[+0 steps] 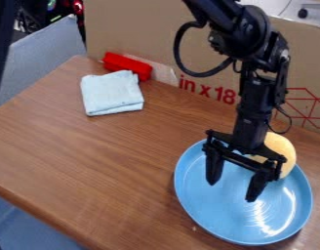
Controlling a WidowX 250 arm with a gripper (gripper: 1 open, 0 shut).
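Observation:
My black gripper (234, 176) hangs low over the blue plate (209, 210), its two fingers spread apart with nothing seen between them. A yellow round object (280, 149) sits on the back right part of the plate, just behind the gripper and partly hidden by it.
A folded light blue cloth (110, 94) lies at the back left of the wooden table (85, 166), with a red object (128, 65) behind it. A cardboard box (163, 39) stands along the back. The left half of the table is mostly clear.

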